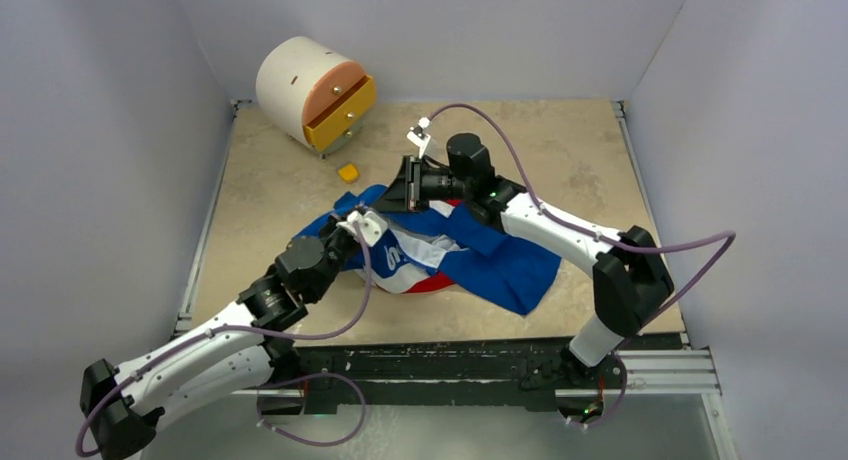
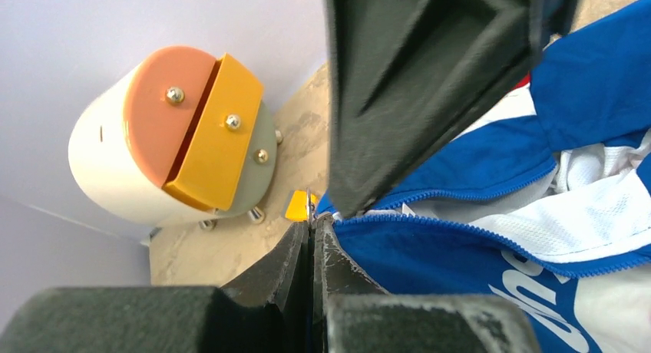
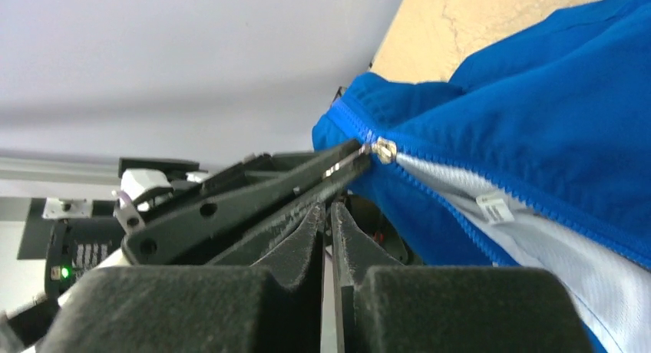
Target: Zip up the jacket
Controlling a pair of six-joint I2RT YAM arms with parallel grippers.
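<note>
The blue and white jacket (image 1: 510,275) lies with its front parted; toothed zipper edges (image 2: 468,229) run along both sides. At the hem end, the metal slider (image 3: 385,150) joins the two edges. My left gripper is shut at the slider, and a thin metal pull (image 2: 309,203) shows between its fingertips. Close beside it, my right gripper is parted by a narrow gap with nothing between its fingers. Those fingers (image 2: 422,100) loom over the zipper in the left wrist view. Both gripper tips crowd together at the hem in the top view.
A white drum-shaped cabinet (image 1: 300,75) with an orange front and a yellow drawer (image 1: 342,115) stands at the back left. A small yellow block (image 1: 348,173) sits between it and the jacket. The table's back right (image 1: 570,145) is clear.
</note>
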